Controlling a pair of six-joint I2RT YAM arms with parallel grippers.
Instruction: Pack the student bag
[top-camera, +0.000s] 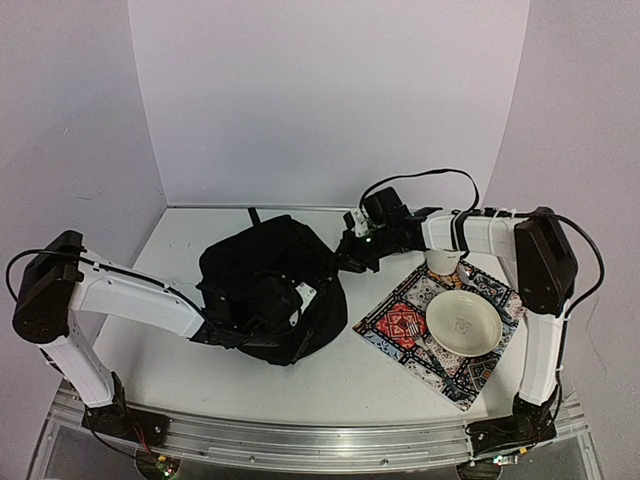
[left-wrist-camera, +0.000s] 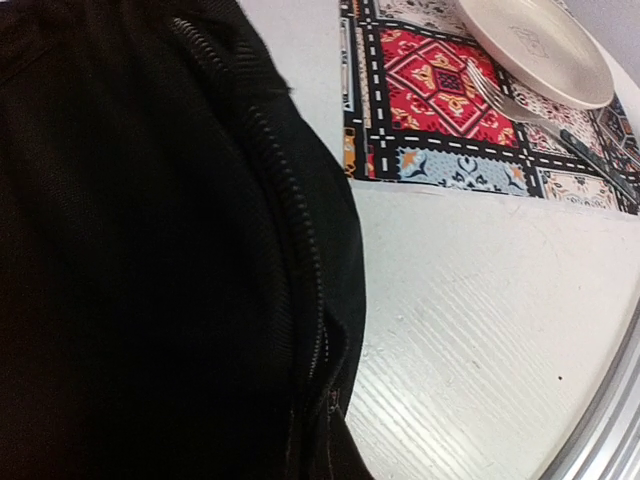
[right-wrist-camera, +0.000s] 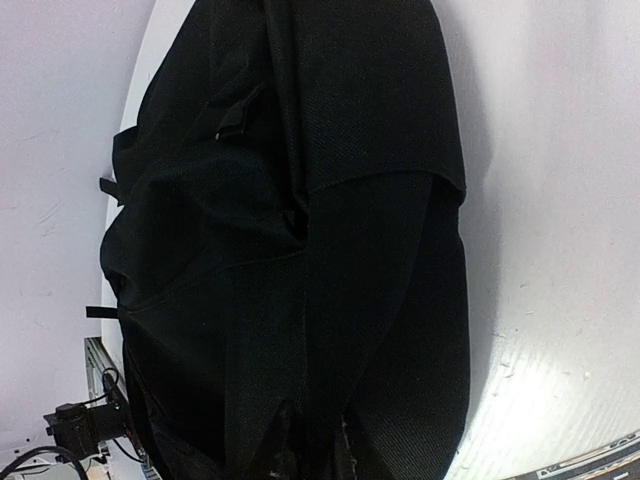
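A black bag (top-camera: 260, 235) lies on the left half of the white table. My left arm reaches over it, and my left gripper (top-camera: 300, 348) is low at the bag's front right part. In the left wrist view, the bag's zipper (left-wrist-camera: 290, 190) runs down to the dark fingertips of that gripper; whether they close on it is too dark to tell. My right gripper (top-camera: 350, 262) is at the bag's right edge. In the right wrist view, its fingertips (right-wrist-camera: 345, 455) blend into the black cloth, so their grip is unclear.
To the right lies a patterned placemat (top-camera: 400, 325) bearing a white plate (top-camera: 463, 322) and a fork (left-wrist-camera: 520, 110). A white cup (top-camera: 441, 262) stands under my right forearm. Bare table lies in front of the bag.
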